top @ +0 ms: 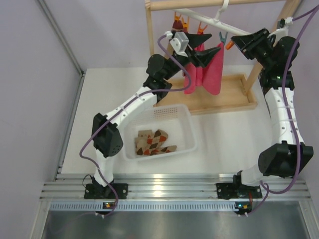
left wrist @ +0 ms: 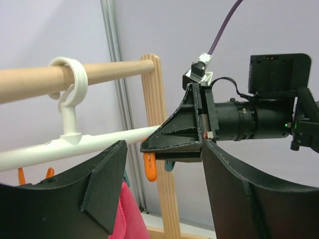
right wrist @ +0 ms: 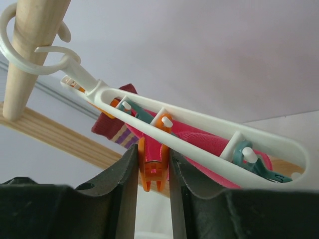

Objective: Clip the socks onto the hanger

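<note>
Two pink socks hang from the white hanger: one sock under a teal clip, the other largely behind my left arm. My left gripper is open in front of them, with nothing between its fingers in the left wrist view. At the hanger's right part, my right gripper is shut on an orange clip, also visible in the left wrist view as an orange tip. Striped socks hang farther left, mostly hidden from above by the left arm.
A white basket holds several patterned socks below the left arm. The wooden frame surrounds the hanger, its top bar running close above it. Table space right of the basket is clear.
</note>
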